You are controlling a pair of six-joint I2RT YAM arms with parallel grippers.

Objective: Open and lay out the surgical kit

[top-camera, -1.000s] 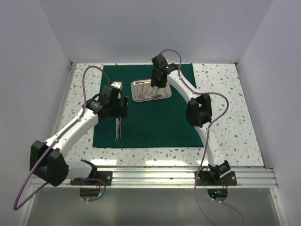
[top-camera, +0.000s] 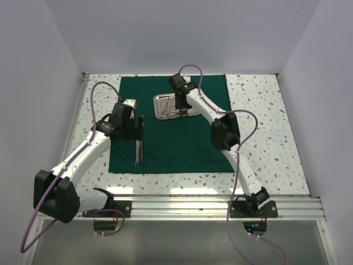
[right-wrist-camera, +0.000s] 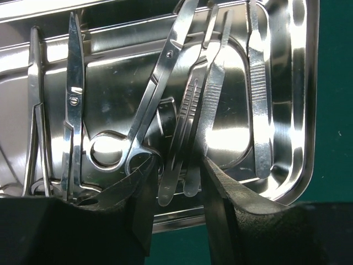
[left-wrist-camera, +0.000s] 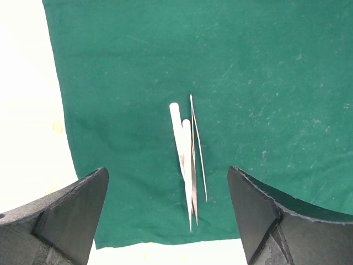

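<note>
A steel tray (top-camera: 164, 114) on the green cloth holds scissors (right-wrist-camera: 74, 99), forceps and several flat handled tools (right-wrist-camera: 259, 110). My right gripper is low in the tray, its fingertips at the handle ends of two flat tools (right-wrist-camera: 209, 110), a small gap between them; whether it grips is unclear. My left gripper hangs open above slim instruments (left-wrist-camera: 187, 160) lying side by side on the cloth's left part.
The green cloth (top-camera: 171, 149) is clear in its middle and front. Speckled table (top-camera: 265, 132) surrounds it, with walls at the sides and back.
The right arm has moved left and down toward the tray's front. The left arm has drifted slightly to the left.
</note>
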